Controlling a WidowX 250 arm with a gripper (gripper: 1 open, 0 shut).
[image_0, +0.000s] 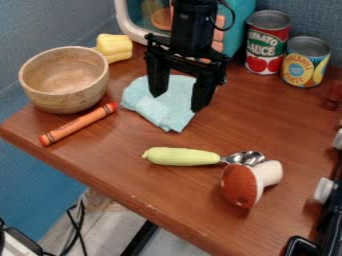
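The black gripper (179, 92) hangs open over a folded light blue cloth (167, 115) in the upper middle of the table, its fingers at or just above the cloth. To the left are a wooden bowl (64, 88) and an orange crayon (80, 126). In front lie a scoop (187, 157) with a pale yellow handle and a toy mushroom (243, 183).
A tomato sauce can (266, 50) and a smaller can (305, 67) stand at the back right. A yellow object (112, 47) sits behind the bowl, near a teal appliance at the back. Black equipment lines the right edge. The table's (134, 185) centre right is clear.
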